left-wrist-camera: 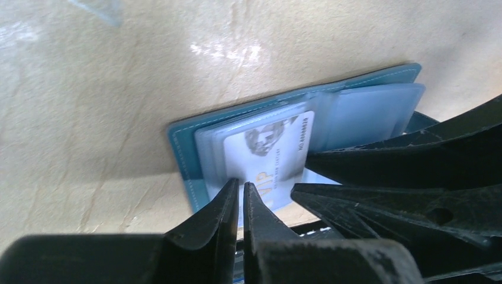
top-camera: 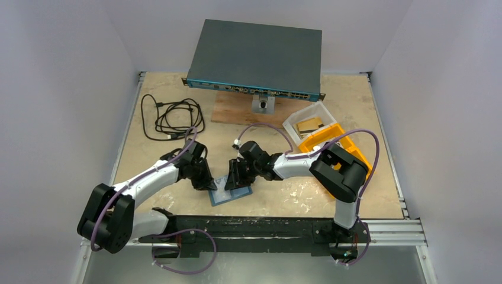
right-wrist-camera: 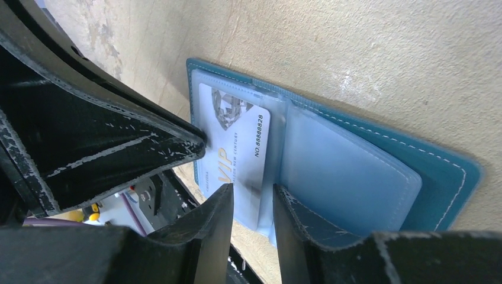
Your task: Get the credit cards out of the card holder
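The card holder (top-camera: pixel 240 193) lies spread flat near the table's front edge, blue with clear sleeves. Its left sleeve shows a white VIP card, also visible in the left wrist view as the white card (left-wrist-camera: pixel 269 151). My left gripper is shut, its tips over the lower left part of that card, with nothing seen between them. My right gripper stands part open, one finger over the card and the other by the fold beside the bluish right sleeve (right-wrist-camera: pixel 343 171). Whether its tips touch the plastic cannot be told.
A coiled black cable (top-camera: pixel 177 118) lies at the back left. Beyond the right arm are a white bin (top-camera: pixel 290 125) and a yellow bin (top-camera: pixel 362 155). A dark network device (top-camera: pixel 257 56) overhangs the back. Bare table surrounds the holder.
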